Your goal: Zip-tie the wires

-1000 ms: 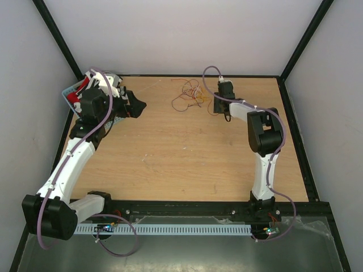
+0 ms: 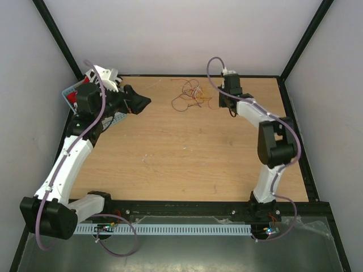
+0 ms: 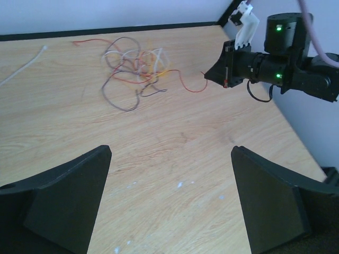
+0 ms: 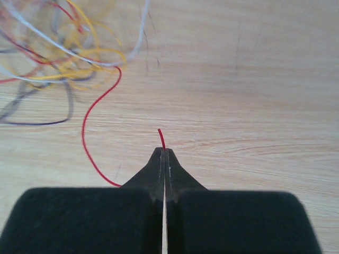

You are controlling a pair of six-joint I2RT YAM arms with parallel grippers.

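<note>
A loose tangle of red, yellow, white and dark wires (image 2: 191, 94) lies at the back of the table; the left wrist view shows the same tangle (image 3: 135, 66). My right gripper is shut on one red wire (image 4: 85, 132), whose short free end sticks out past the fingertips. That wire still runs back into the tangle. Over the table's left side, my left gripper stands open, with only bare wood showing between its fingers. A thin white strip (image 3: 24, 66), possibly a zip tie, rests left of the wires.
Behind the left arm is a light blue basket (image 2: 69, 92) with red and white things in it, partly hidden. Tiny white scraps (image 2: 144, 157) dot the otherwise clear middle of the wooden table (image 2: 170, 175). A wall closes off the back.
The right gripper has shifted slightly right and toward the back wall, its elbow swinging outward, and the red wire now reaches up to it. My left gripper has moved a little to the right.
</note>
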